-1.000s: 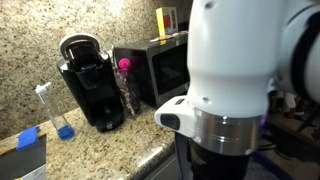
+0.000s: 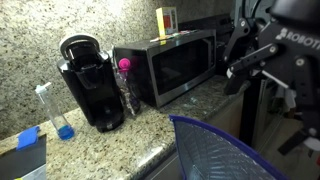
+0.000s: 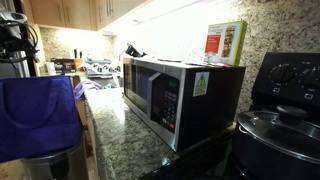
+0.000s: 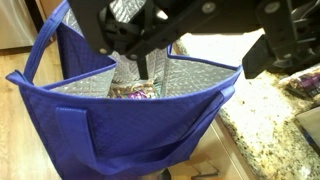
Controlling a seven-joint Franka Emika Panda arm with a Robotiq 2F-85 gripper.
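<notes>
A blue bag [image 4: 130, 130] with a silver quilted lining stands with its top open in the wrist view. A patterned packet [image 4: 133, 91] shows inside it, partly hidden by the bag's rim and a finger. Above the bag's mouth is my gripper, its black fingers spread wide and nothing seen between them. In exterior view 1 the gripper [image 2: 258, 118] is at the right, close over the bag's mesh-like blue edge [image 2: 222, 152]. Exterior view 2 shows the bag [image 3: 40, 115] at the left, below the dark gripper parts.
On the granite counter [image 2: 130, 143] stand a black coffee maker [image 2: 92, 85], a clear bottle with blue liquid [image 2: 60, 124] and a microwave [image 2: 175, 67] with a yellow-and-red box [image 2: 166, 21] on top. A black pot [image 3: 282, 135] sits right of the microwave.
The arm has swung up and rightward in exterior view 1, uncovering more of the bag and microwave. The gripper's fingers have come into view. The counter items have stayed put.
</notes>
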